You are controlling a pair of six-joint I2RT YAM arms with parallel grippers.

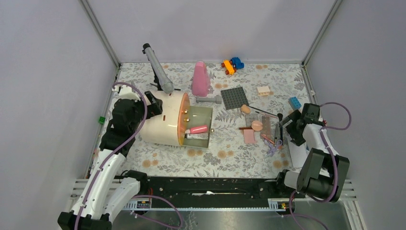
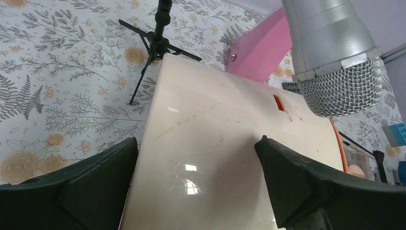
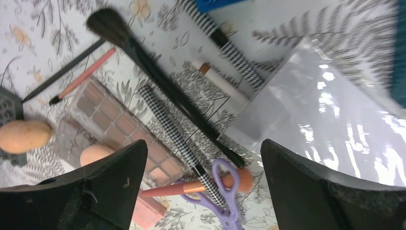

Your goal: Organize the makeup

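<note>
A cream round makeup organizer (image 1: 158,118) lies at left, its drawer (image 1: 201,116) out, holding a pink tube (image 1: 197,130) and a white one. My left gripper is open at the organizer's top, its fingers either side of the cream body. My right gripper is part open above a loose pile at right: black brush (image 3: 167,88), checked pencils (image 3: 167,129), palette (image 3: 119,124), egg sponge (image 3: 24,135), purple scissors (image 3: 230,211). Nothing shows between its fingers.
A clear pouch (image 3: 321,115), blue block (image 1: 294,103), grey mat (image 1: 234,97), pink case (image 1: 200,81), toy cars (image 1: 230,67) and grey microphone (image 1: 158,67) are around. Table space is clear below the drawer.
</note>
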